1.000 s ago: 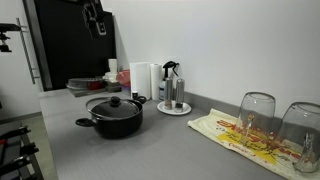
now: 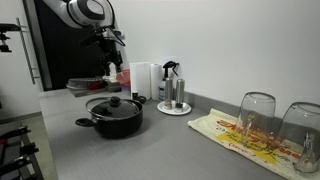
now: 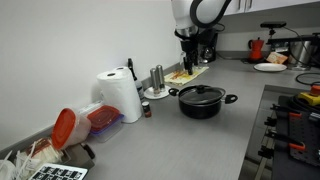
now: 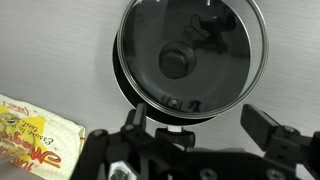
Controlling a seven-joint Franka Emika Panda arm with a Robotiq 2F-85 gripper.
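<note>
A black two-handled pot (image 2: 122,124) stands on the grey counter, a glass lid (image 4: 207,75) with a dark round knob (image 4: 177,60) on top of it. Seen from the wrist, the lid sits off-centre and leaves a strip of the pot's rim (image 4: 128,88) uncovered. My gripper is open above the pot's near side, its fingers wide apart and nothing between them. One pot handle (image 4: 175,138) shows between the fingers. In the second exterior view the gripper (image 3: 187,64) hangs clear above the lid (image 3: 200,94).
Upturned glasses stand on a patterned cloth (image 2: 240,138) at the right. Against the wall are a plate of bottles (image 2: 174,108) and a paper towel roll (image 3: 120,97). A dish rack (image 3: 45,158) and red-lidded containers sit farther along. Open counter (image 2: 190,150) lies beside the pot.
My arm has come down toward the pot and a little to the right in exterior view 1. The pot and lid have stayed put.
</note>
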